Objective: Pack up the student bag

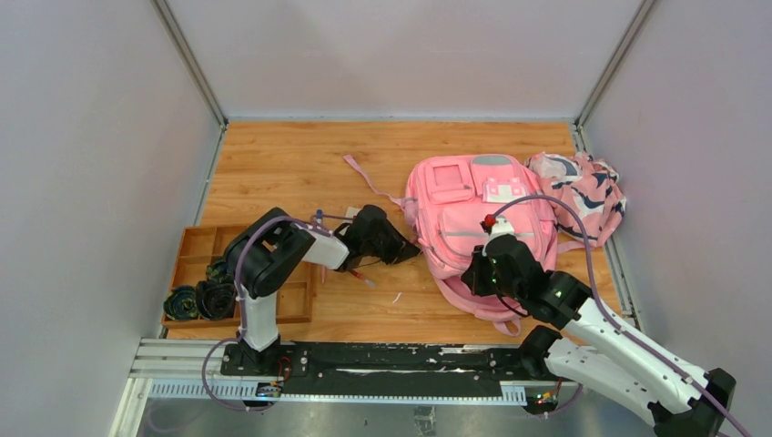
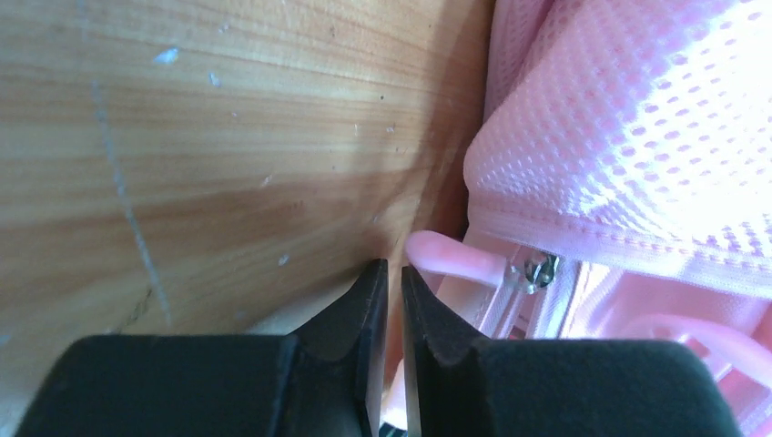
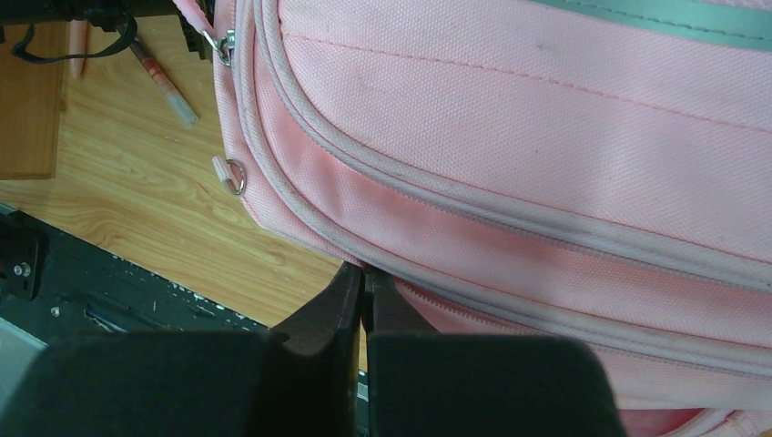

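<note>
The pink backpack (image 1: 460,200) lies on the table. My left gripper (image 1: 411,248) is low at its left side; in the left wrist view its fingertips (image 2: 414,309) are beside a pink zipper pull (image 2: 455,257), close together with a narrow gap, and whether they touch the pull is unclear. My right gripper (image 1: 469,282) is shut at the bag's lower front edge; in the right wrist view the zipped edge (image 3: 510,237) runs just above its fingertips, and nothing shows between them.
A wooden organizer (image 1: 296,305) with dark coiled items stands at the left. Pens (image 3: 168,86) lie between it and the bag. A patterned pink bag (image 1: 578,196) sits at the right. The back-left table is clear.
</note>
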